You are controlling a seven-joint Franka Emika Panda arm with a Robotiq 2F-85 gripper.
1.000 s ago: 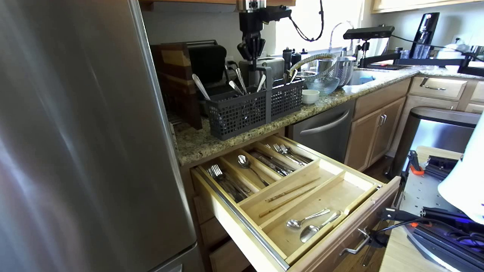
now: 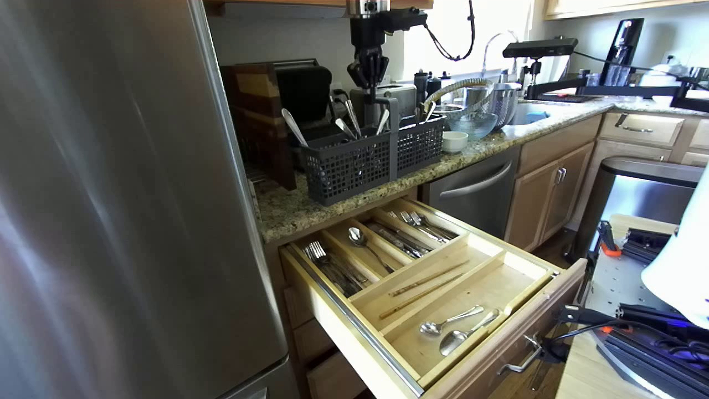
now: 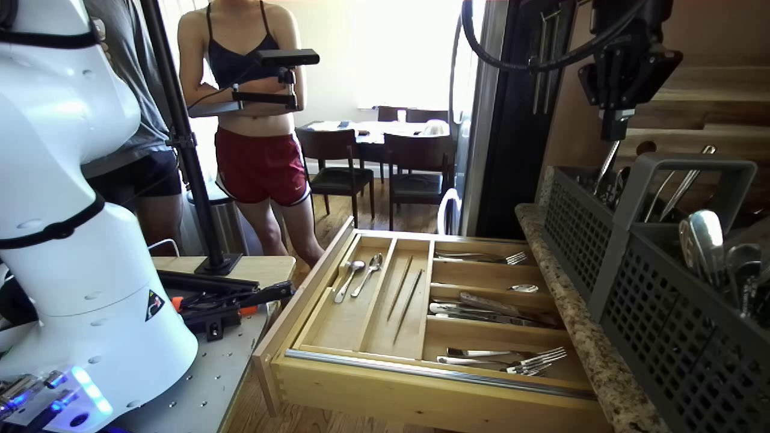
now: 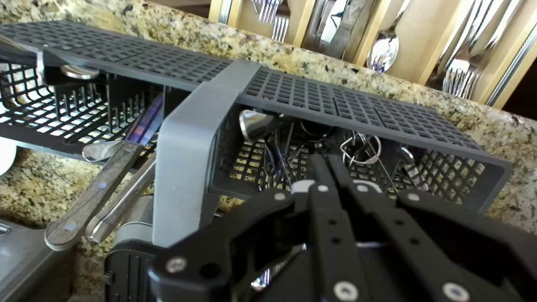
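Note:
The gripper (image 3: 614, 133) points straight down over the grey cutlery basket (image 3: 653, 288) on the counter. Its fingers are shut, and a silver utensil handle (image 3: 607, 165) runs from its fingertips down into the basket in exterior view 2. What kind of utensil this is cannot be told. From the wrist view, the two dark fingers (image 4: 318, 173) stand close together above the right compartment, hiding whatever lies between them. Several handles (image 2: 292, 127) lean out of the basket. Below the counter, the open drawer (image 2: 399, 292) holds forks (image 2: 317, 251), knives (image 3: 476, 309) and spoons (image 2: 455, 342) in separate compartments.
The basket's tall handle (image 4: 183, 151) rises close beside the gripper. Wooden boards (image 2: 271, 119) stand behind the basket. A white bowl (image 2: 455, 141) and a glass bowl (image 2: 475, 125) are to its right. Two chopsticks (image 2: 425, 279) lie in the drawer. Two people stand beyond the robot's base.

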